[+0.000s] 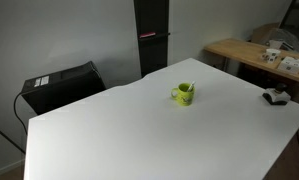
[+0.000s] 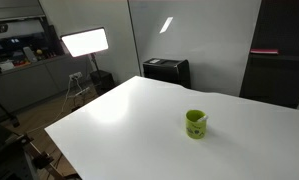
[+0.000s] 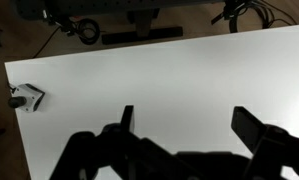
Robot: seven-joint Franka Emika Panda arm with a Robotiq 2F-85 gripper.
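Observation:
A yellow-green mug [image 1: 182, 95] stands upright on the white table, its handle toward the left in exterior view 1. Something thin and pale, perhaps a spoon, pokes out of its top. Exterior view 2 has the same mug [image 2: 196, 125] right of centre on the tabletop. In the wrist view my gripper is wide open, its dark fingers apart over bare white table. Nothing lies between them, and the mug is outside that view. Neither exterior view takes in the gripper.
A small white-and-black device [image 1: 276, 96] sits at the table's right edge. The white table [image 1: 119, 130] is otherwise clear. Behind it stands a black box [image 1: 64, 88], and a wooden side table [image 1: 251, 54] holds several cups at the back right.

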